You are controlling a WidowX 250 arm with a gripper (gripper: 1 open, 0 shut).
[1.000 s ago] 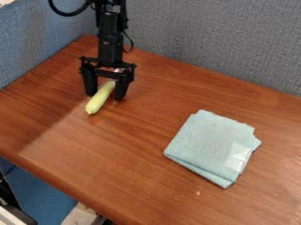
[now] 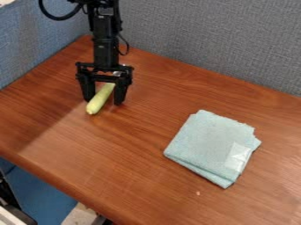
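My black gripper (image 2: 104, 88) is low over the left part of the wooden table, its fingers on either side of a pale yellow, elongated object (image 2: 99, 102) that looks like a corn cob or similar vegetable and lies slanted on the table. Whether the fingers press on it is hard to tell at this size.
A folded light-blue cloth (image 2: 209, 145) lies at the right of the table (image 2: 141, 167). The middle and front of the table are bare. Grey fabric walls stand behind and to the left, and the table's edge runs along the lower left.
The gripper has shifted very slightly lower since a second ago, around the yellow object. The cloth has not moved.
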